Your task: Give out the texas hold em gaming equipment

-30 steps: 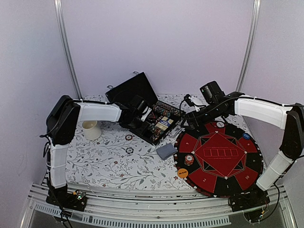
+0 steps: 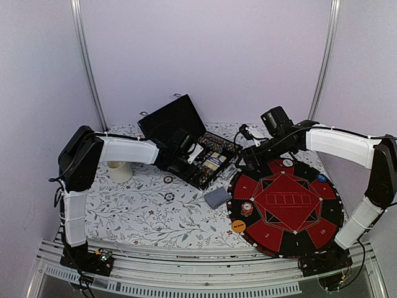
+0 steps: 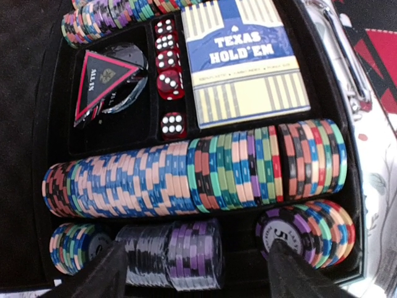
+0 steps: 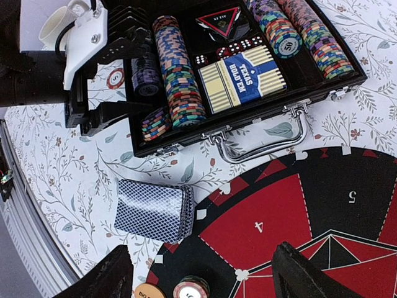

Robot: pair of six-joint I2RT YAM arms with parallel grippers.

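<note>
An open black case holds rows of chips, red dice, a Texas Hold'em card box and a triangular all-in marker. My left gripper is over the case's near compartment, fingers apart around a wrapped purple chip roll; whether they touch it is unclear. My right gripper stands open over the edge of the red-and-black mat. A blue deck lies beside the mat, where a small chip stack sits.
A white cup stands on the left, with loose round markers nearby. The orange blind button lies at the mat's left edge. The near left of the table is mostly clear.
My left arm has shifted slightly right and down in the top view, farther over the case. The right arm has not moved.
</note>
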